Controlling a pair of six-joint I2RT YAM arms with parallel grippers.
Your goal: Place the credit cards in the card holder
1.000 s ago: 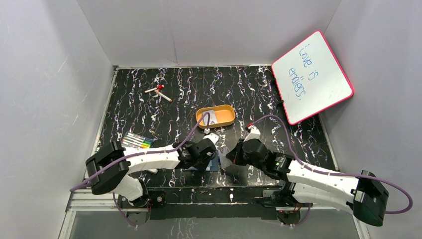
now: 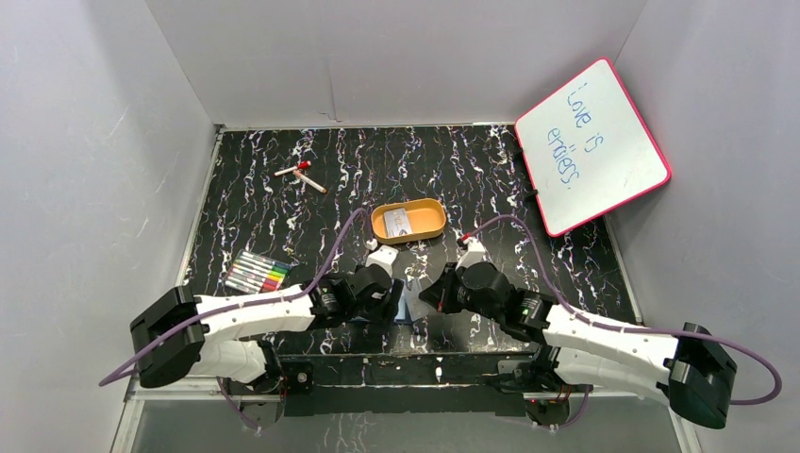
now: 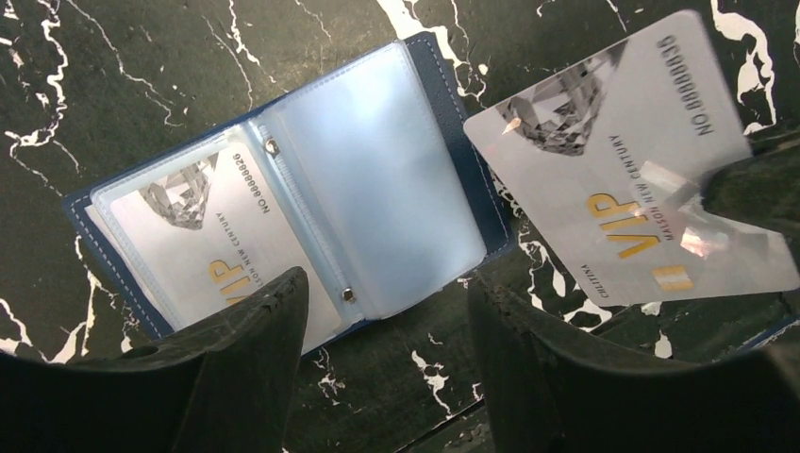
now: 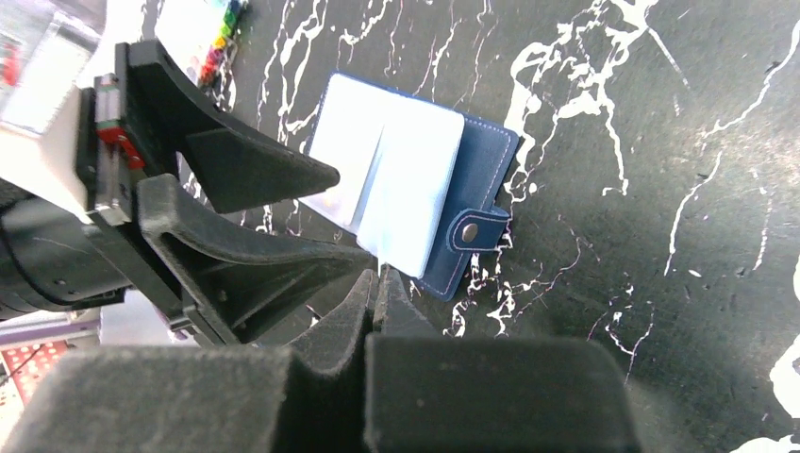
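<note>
The blue card holder (image 3: 460,156) lies spread on the table. A VIP card (image 3: 193,226) sits in its left clear pocket; the right pocket (image 3: 377,170) shows no card. My left gripper stands open above the holder, nothing between its fingers. Another VIP card (image 3: 613,160) is pinched by my right gripper, close to the holder's right side in the left wrist view. From the right wrist, only a thin pale edge is clear at the shut fingertips, with the holder (image 4: 486,170) beyond. The left arm hides much of the holder from the top.
Behind the arms is an orange tray (image 2: 432,219) with a card (image 2: 397,223) inside. A row of coloured markers (image 2: 257,272) lies at left, and loose markers (image 2: 309,180) farther back. A whiteboard (image 2: 594,146) leans at right. The back of the table is mostly clear.
Over the last second my left arm has drawn back to the left. The right gripper has shifted slightly left with the card still in its fingers. The tray is unmoved.
</note>
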